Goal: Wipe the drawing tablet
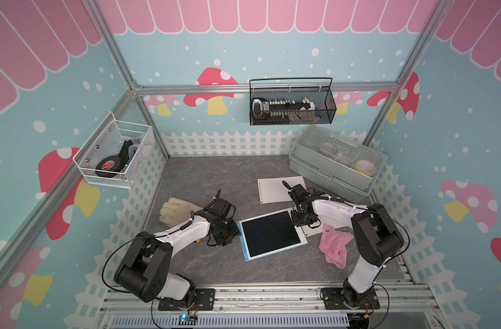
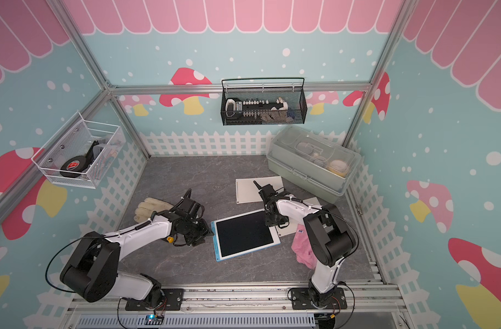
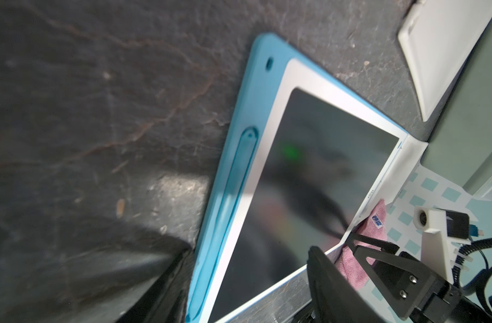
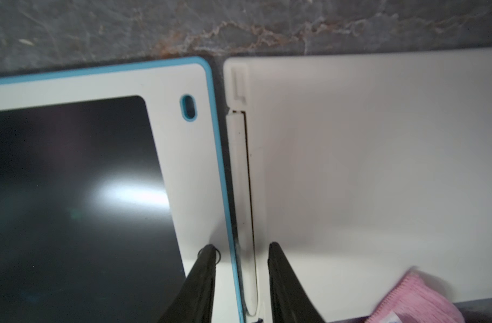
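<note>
The drawing tablet (image 1: 272, 233) lies flat in the middle of the table, with a dark screen, white frame and blue edge. By its left edge is my left gripper, part open over the blue side with its pen slot, nothing gripped. My right gripper is above the tablet's right edge, its fingers a little apart. One finger shows over the white frame and the other over a white board, with nothing held between them. A crumpled pink cloth (image 1: 333, 245) lies right of the tablet, clear of both grippers.
One white board (image 4: 353, 161) lies against the tablet's right side; another white board (image 1: 272, 189) is behind it. A lidded green box (image 1: 335, 164) fills the back right. A beige glove lies beyond the left arm. Bare table is in front of the tablet.
</note>
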